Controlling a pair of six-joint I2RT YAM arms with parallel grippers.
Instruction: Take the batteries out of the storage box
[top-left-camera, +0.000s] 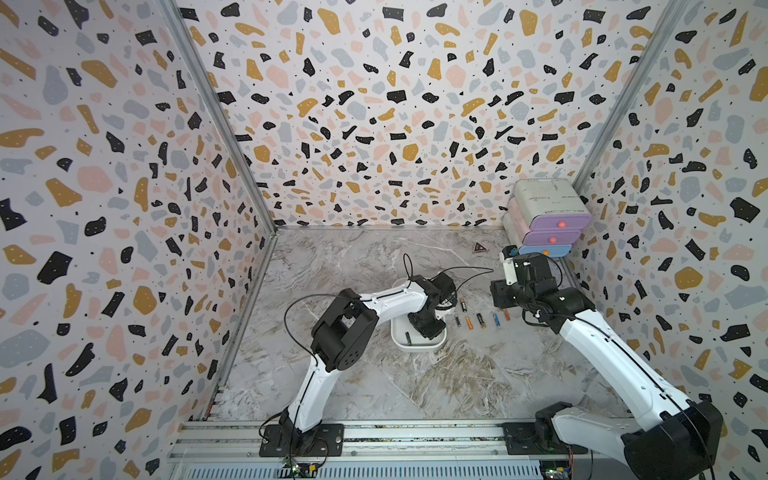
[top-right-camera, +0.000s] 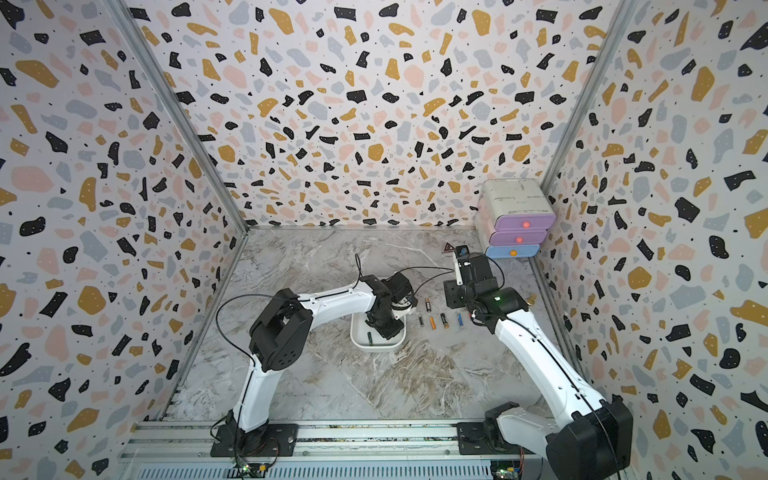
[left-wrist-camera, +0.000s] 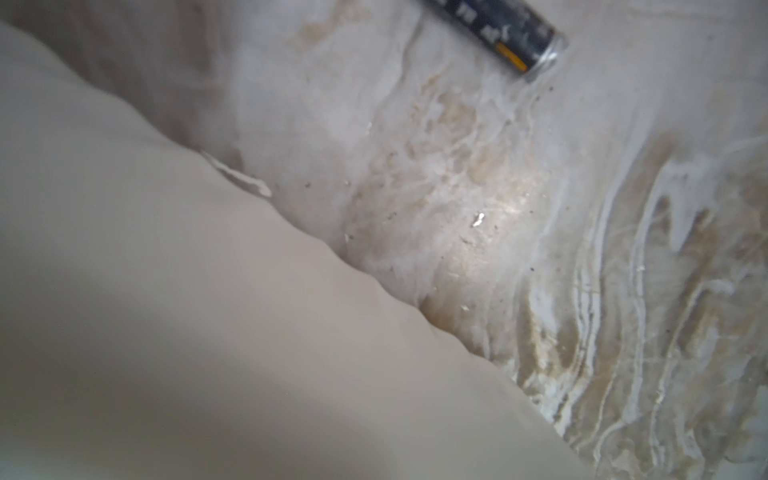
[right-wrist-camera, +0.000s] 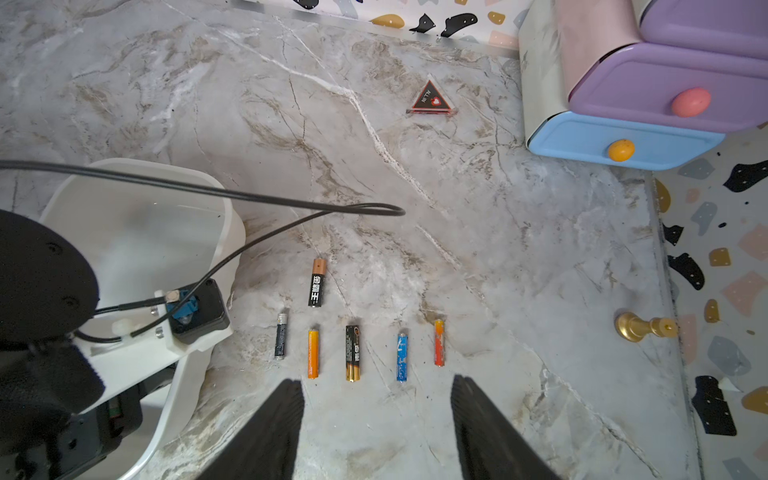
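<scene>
My left gripper (top-left-camera: 429, 328) is down over the white storage box (top-left-camera: 417, 345), partly hiding its inside; its fingers cannot be made out. A dark battery (top-left-camera: 408, 337) lies in the box at the left. The left wrist view shows a dark battery (left-wrist-camera: 504, 40) beside a large pale blurred edge. Several batteries lie in the open to the box's right, among them an orange one (right-wrist-camera: 313, 352), a black one (right-wrist-camera: 353, 352) and a blue one (right-wrist-camera: 401, 356). My right gripper hangs open above the table right of them, nothing between its fingers.
Stacked pastel drawers (right-wrist-camera: 624, 141) stand at the back right. A small triangular object (right-wrist-camera: 431, 98) lies at the back, and a brass object (right-wrist-camera: 640, 326) near the right wall. Black cables arch over the box. The table's left part is clear.
</scene>
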